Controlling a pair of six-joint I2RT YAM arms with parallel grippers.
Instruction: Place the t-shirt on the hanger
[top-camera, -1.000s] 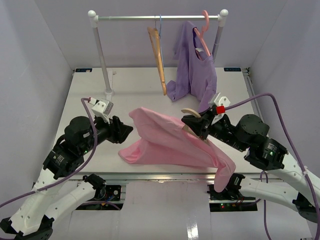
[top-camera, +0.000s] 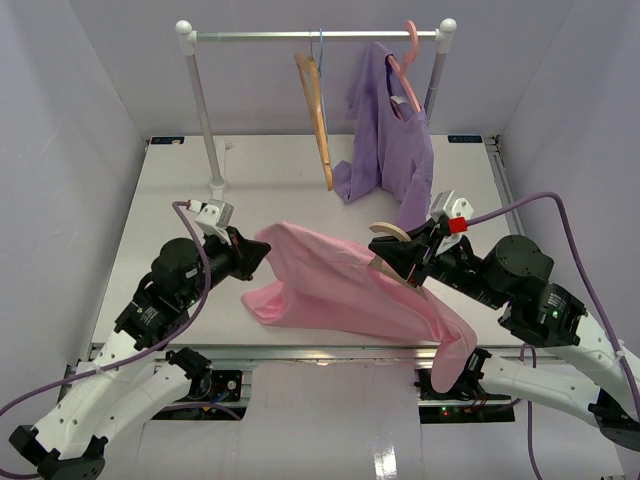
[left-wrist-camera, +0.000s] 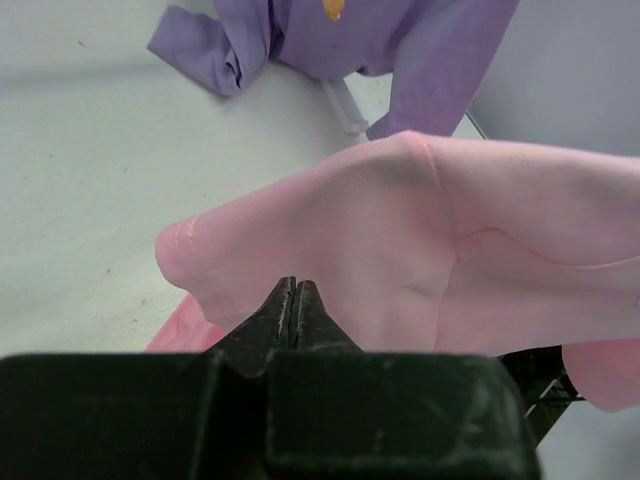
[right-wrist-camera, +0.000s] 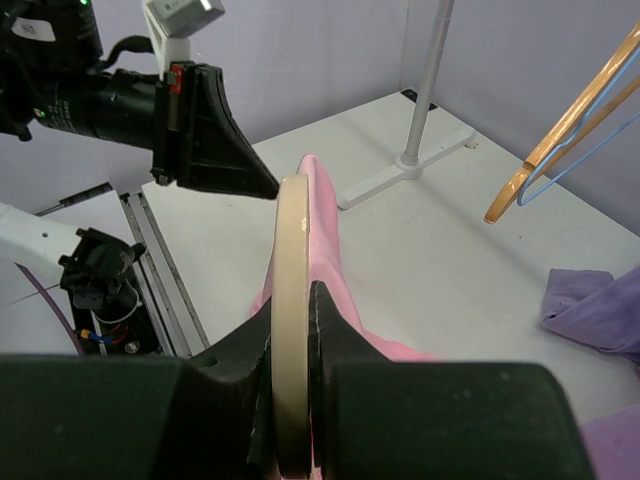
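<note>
A pink t-shirt hangs in folds over the table, from a pale hanger that my right gripper is shut on. The shirt drapes down past the table's front edge on the right. My left gripper is just left of the shirt's raised corner, its fingertips together. In the left wrist view the pink fabric lies behind those fingertips; I cannot tell if they touch it.
A white rack at the back holds empty hangers and a purple shirt on a pink hanger. The left part of the table is clear.
My left gripper has moved toward the shirt's corner and turned. My right gripper, with the hanger and shirt, shifted slightly right.
</note>
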